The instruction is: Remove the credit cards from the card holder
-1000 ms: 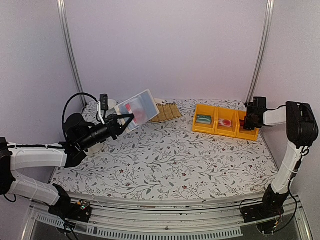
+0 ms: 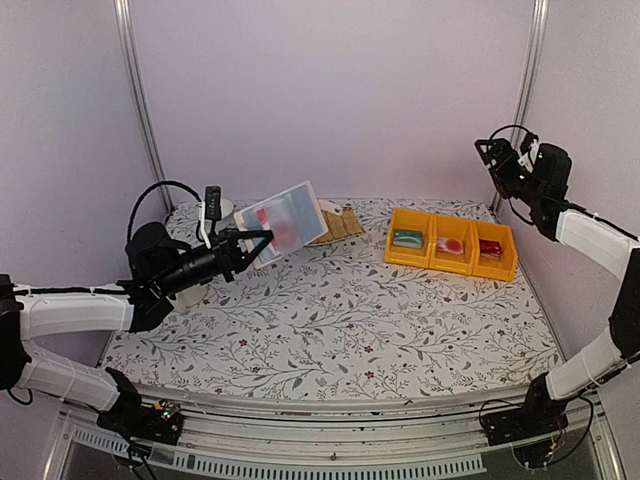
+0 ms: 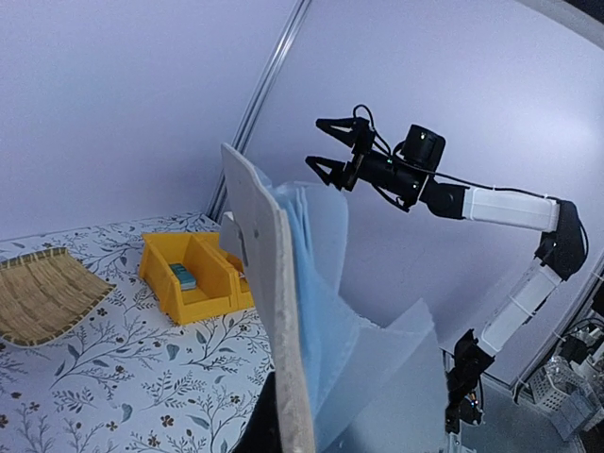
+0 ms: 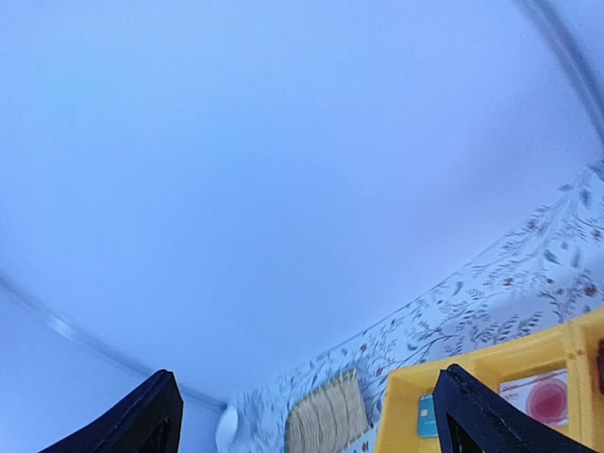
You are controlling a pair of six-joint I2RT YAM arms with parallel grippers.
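My left gripper (image 2: pixel 258 240) is shut on the card holder (image 2: pixel 288 222), a booklet with translucent pale sleeves, held up above the left half of the table. In the left wrist view the holder (image 3: pixel 326 311) is seen edge-on, its bluish sleeves fanned apart. My right gripper (image 2: pixel 488 150) is raised near the right wall, open and empty. Cards lie in the yellow bin (image 2: pixel 432 266): a green card (image 2: pixel 407 239) in the left compartment, a red-and-white card (image 2: pixel 450 246) in the middle, and a dark red card (image 2: pixel 490 249) in the right one.
A woven bamboo mat (image 2: pixel 342 226) lies at the back, partly behind the holder. White round items (image 2: pixel 192 295) stand at the left behind the left arm. The middle and front of the patterned table (image 2: pixel 350 340) are clear.
The right arm has lifted from the bin's right compartment up toward the right wall, uncovering the dark red card there. The left gripper and holder have shifted slightly, the holder tilting a little.
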